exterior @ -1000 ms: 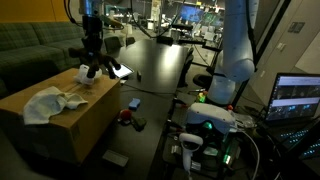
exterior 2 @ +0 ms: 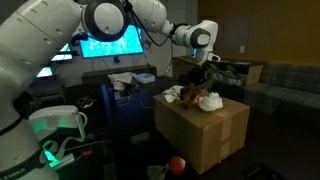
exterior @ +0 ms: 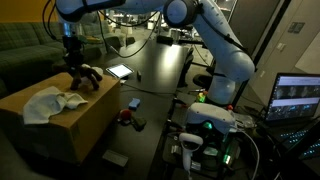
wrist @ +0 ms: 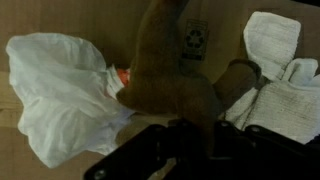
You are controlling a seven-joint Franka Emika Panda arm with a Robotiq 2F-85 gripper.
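A brown plush toy (wrist: pixel 180 85) fills the middle of the wrist view, with my gripper shut on it; the fingertips are buried in its dark fabric. In exterior view 1 the plush (exterior: pixel 88 80) is at the top of a cardboard box (exterior: pixel 95 122), directly below the gripper (exterior: pixel 77 72). From the other side, the plush (exterior 2: pixel 192 97) appears at box-top level between a white cloth (exterior 2: pixel 172 93) and a white plastic bag (exterior 2: pixel 210 102). Whether its full weight rests on the box cannot be told.
The plastic bag (wrist: pixel 60 95) lies left of the plush and the pale cloth (wrist: pixel 282 85) right of it in the wrist view. A red ball (exterior 2: pixel 177 165) and small items lie on the dark table. A sofa (exterior 2: pixel 285 85) stands behind the box.
My gripper has come down with the plush, from above the box to its top surface. The cloth and the box look unmoved.
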